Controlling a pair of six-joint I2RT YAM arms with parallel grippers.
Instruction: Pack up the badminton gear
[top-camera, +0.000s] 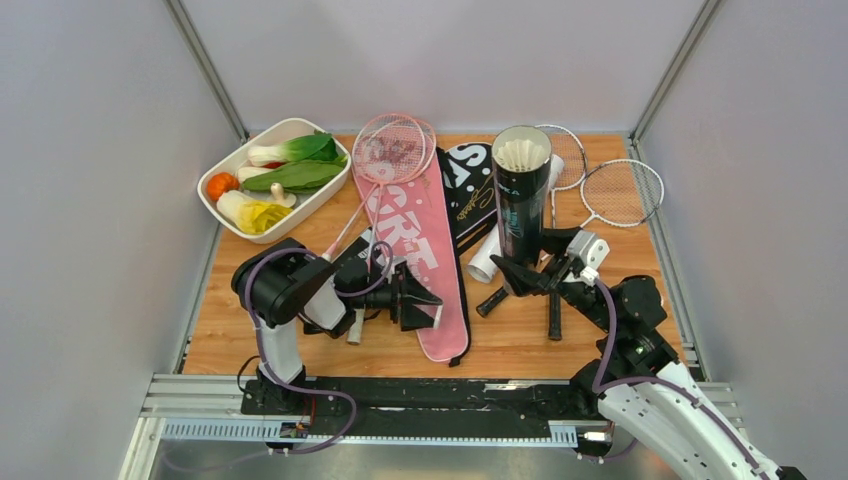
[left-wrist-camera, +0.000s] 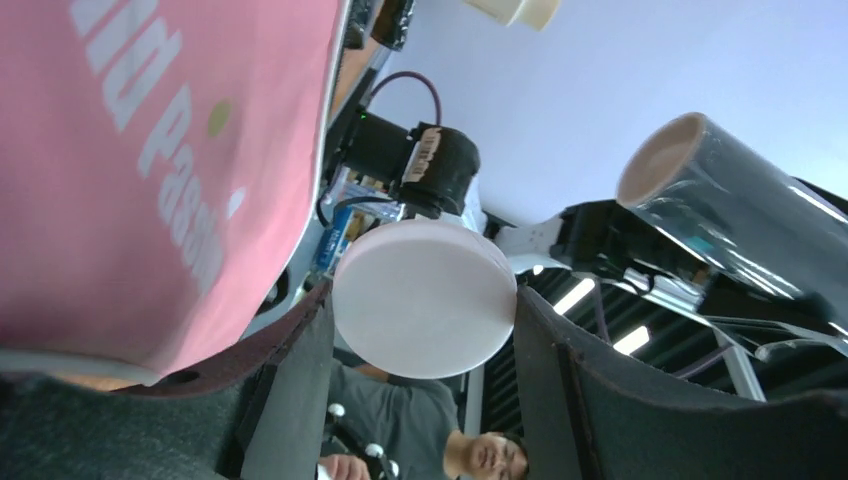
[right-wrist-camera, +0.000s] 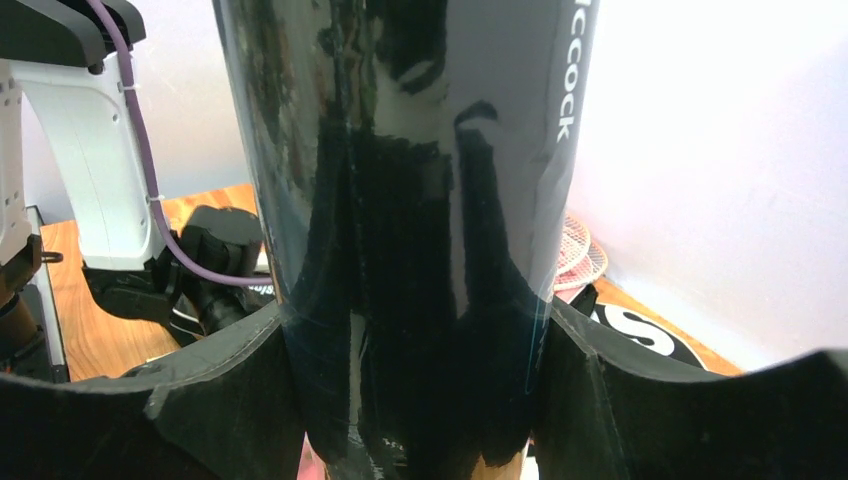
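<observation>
My left gripper (top-camera: 420, 305), over the lower pink racket bag (top-camera: 432, 240), is shut on a white round lid (left-wrist-camera: 424, 300). My right gripper (top-camera: 525, 275) grips a tall dark shuttlecock tube (top-camera: 519, 210), upright, with white shuttlecocks visible at its top; its body fills the middle of the right wrist view. Two pink rackets (top-camera: 392, 150) lie on the pink bag. A black bag (top-camera: 470, 210) lies beside it, and two white-framed rackets (top-camera: 622, 192) lie at the right, with black handles toward the front.
A white tray (top-camera: 325, 195) of vegetables sits at the back left. A white tube (top-camera: 484, 258) lies between bags and rackets. Bare wood (top-camera: 240, 320) shows at the front left. Side walls and a back wall bound the table.
</observation>
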